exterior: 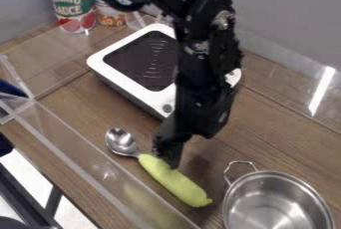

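Note:
The black gripper (166,153) reaches down at the centre, its tips at the upper end of a pale yellow-green elongated object (178,184) lying on the wooden counter. A metal spoon (122,141) lies just left of the tips, its handle running toward them. Whether the fingers are open or shut on either is hidden.
A steel pot (274,202) stands at the lower right. A white-framed panel (118,60) lies behind the arm. Cans (72,6) stand at the back left. A clear plastic edge runs along the left front.

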